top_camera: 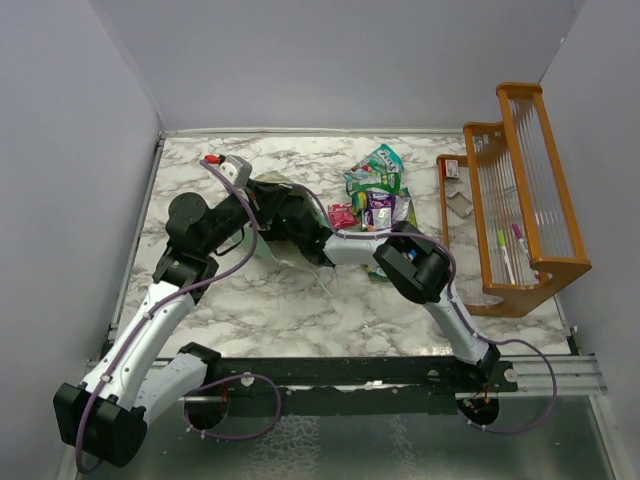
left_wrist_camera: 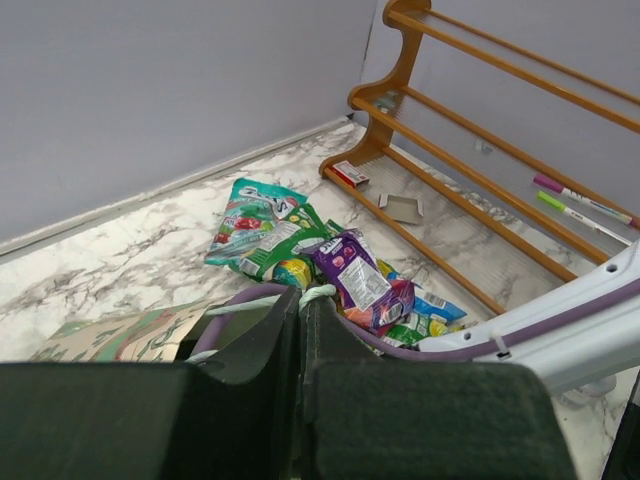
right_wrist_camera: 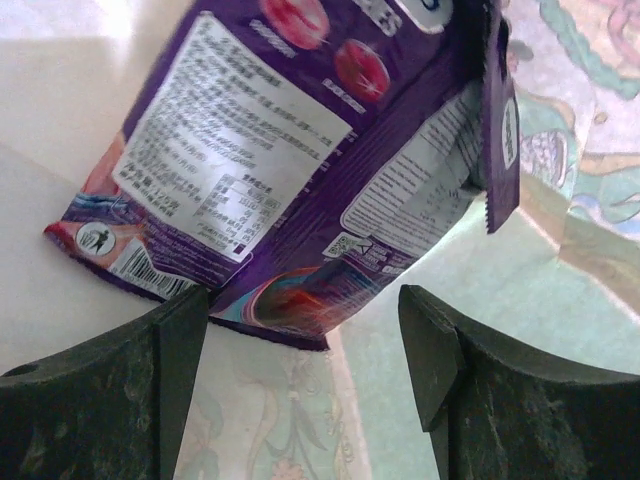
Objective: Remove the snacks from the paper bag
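The paper bag (top_camera: 310,263) lies at the table's centre-left, partly hidden under both arms. In the left wrist view its pale cord handle (left_wrist_camera: 320,292) runs through the tips of my left gripper, which is shut on it. Inside the bag, a purple snack packet (right_wrist_camera: 255,150) fills much of the right wrist view. My right gripper is part open, its fingers on either side of the packet's lower end. From above, the right gripper's tips are hidden.
Right of the bag lie several snacks on the table: a green packet (top_camera: 375,182), a purple one (top_camera: 378,212) and a small red one (top_camera: 342,216). A wooden rack (top_camera: 520,200) stands at the right. The marble table's front (top_camera: 330,335) is clear.
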